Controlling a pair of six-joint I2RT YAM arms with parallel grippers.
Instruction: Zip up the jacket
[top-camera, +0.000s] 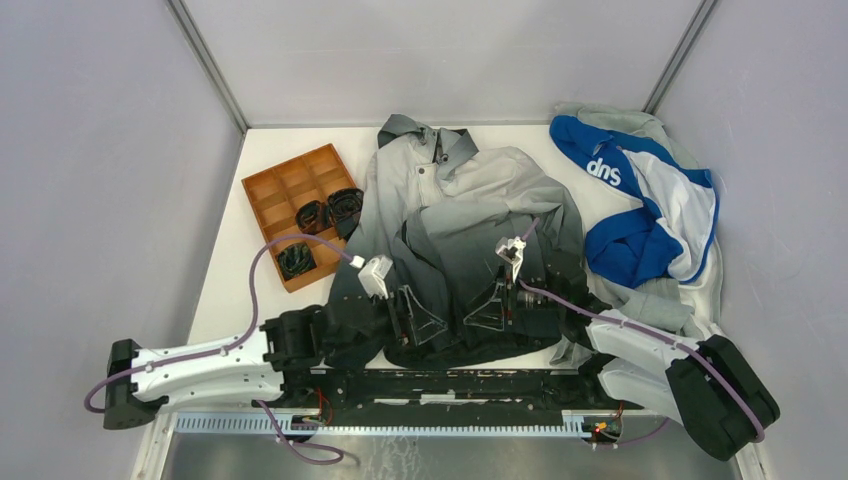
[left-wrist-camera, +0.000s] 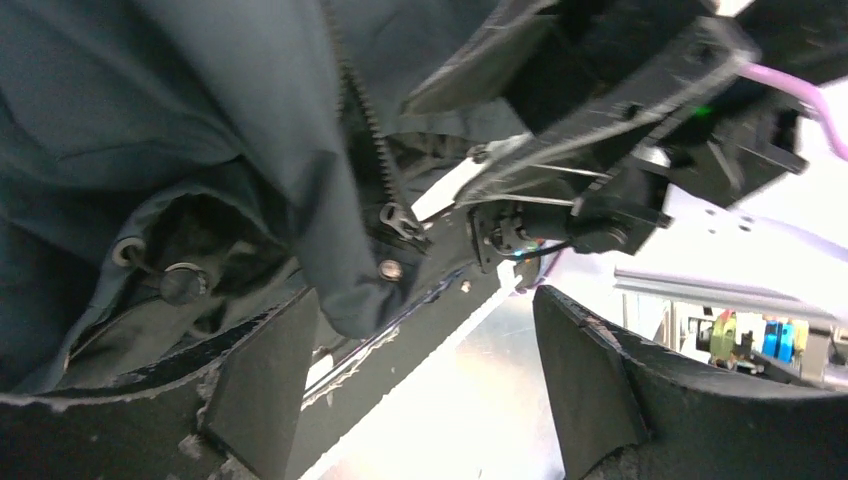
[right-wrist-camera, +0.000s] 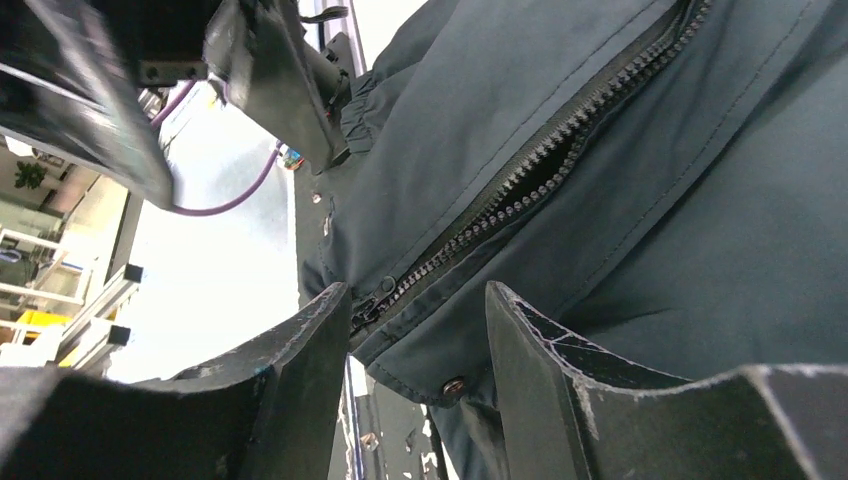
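The grey jacket (top-camera: 400, 205) lies spread on the table, collar at the back and dark hem towards the arms. In the left wrist view the zip pull (left-wrist-camera: 400, 222) hangs near the hem, beyond my open left gripper, which has nothing between its fingers. Two rows of dark zip teeth (right-wrist-camera: 520, 185) run down to the pull (right-wrist-camera: 385, 288) in the right wrist view. My right gripper is part open over the hem, the pull close to its left fingertip (right-wrist-camera: 335, 300); no cloth is visibly pinched. From above, both grippers hover at the jacket's lower front.
A wooden compartment box (top-camera: 262, 190) with dark rolled items stands to the left. On the right lies a blue and white garment (top-camera: 640, 250) over grey cloth. White table (top-camera: 225, 270) shows bare at the far left.
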